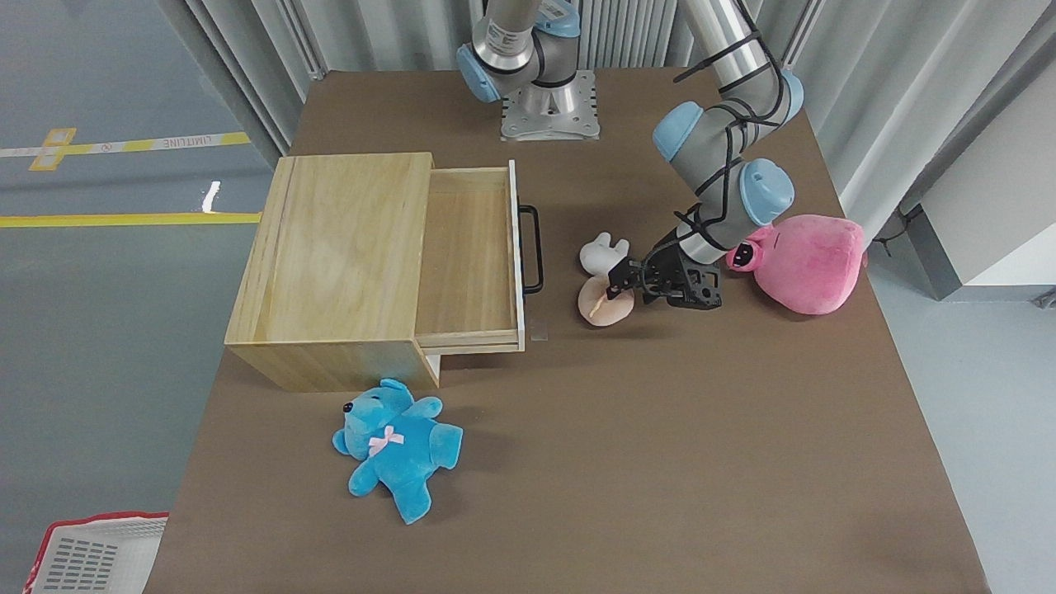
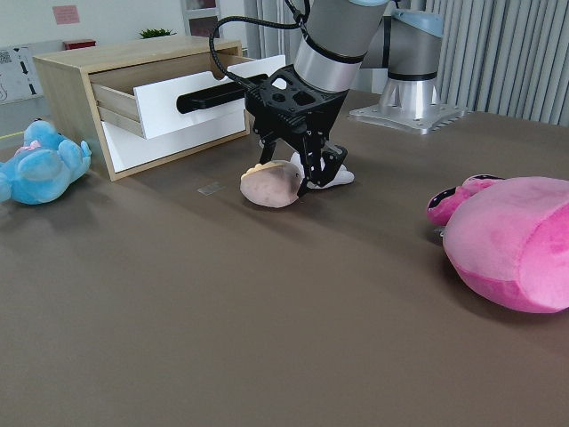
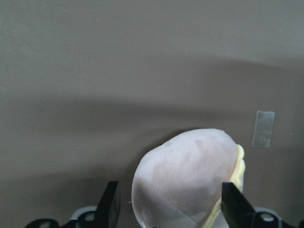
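A small beige plush piece [image 1: 599, 305] with a yellow scalloped edge, seen large in the wrist view [image 3: 180, 175], lies on the table beside a white plush [image 1: 599, 256]. My gripper [image 2: 298, 169] is low at the beige piece, open, its fingers either side of it in the wrist view [image 3: 167, 199]. Whether the fingertips touch it I cannot tell.
A wooden cabinet [image 1: 327, 247] has its drawer [image 1: 465, 247] pulled out. A blue bear [image 1: 406, 455] lies in front of it. A pink plush [image 1: 807, 267] sits to the right. The front of the table is clear.
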